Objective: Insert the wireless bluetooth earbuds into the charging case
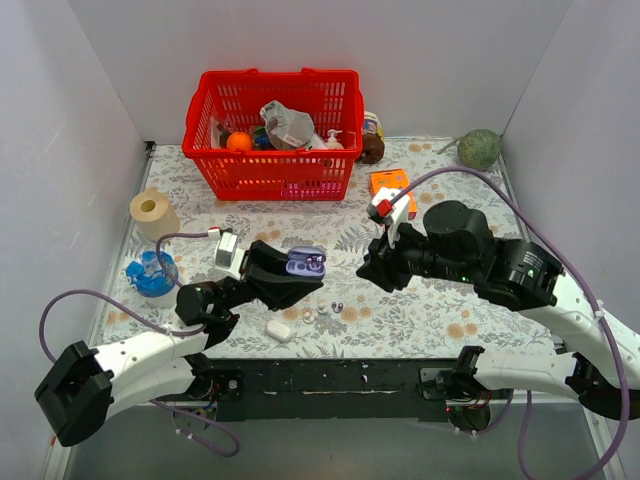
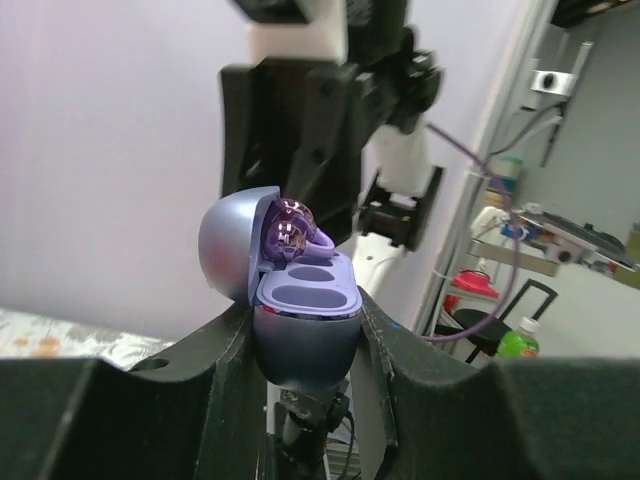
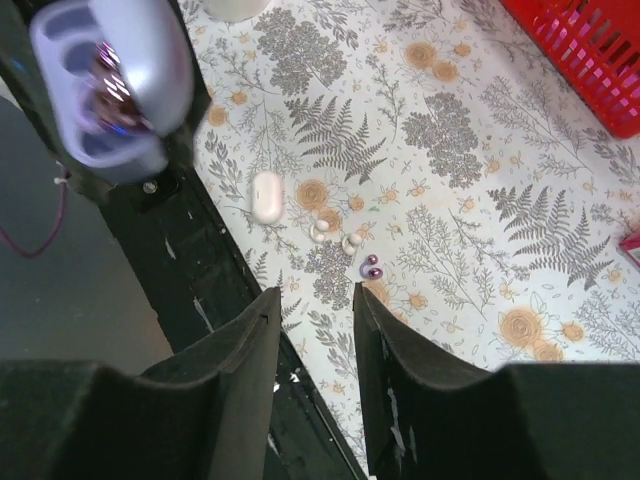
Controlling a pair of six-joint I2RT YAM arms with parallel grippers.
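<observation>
The lavender charging case is in my left gripper, shut around its base, with the lid flipped up. Two oval wells show in the case's near face. A shiny dark purple earbud with a lighter loop-like part sits at the case beside the raised lid; how deep it sits cannot be told. Another purple earbud lies on the patterned table, near the front. My right gripper is partly open, nothing between its fingers, held above the table to the right of the case.
Two white earbuds and a white case lie left of the purple earbud. A red basket stands at the back, an orange box beside it. Paper roll and blue bag are at left. Right-hand table is clear except for a round green object and the orange box towards the back.
</observation>
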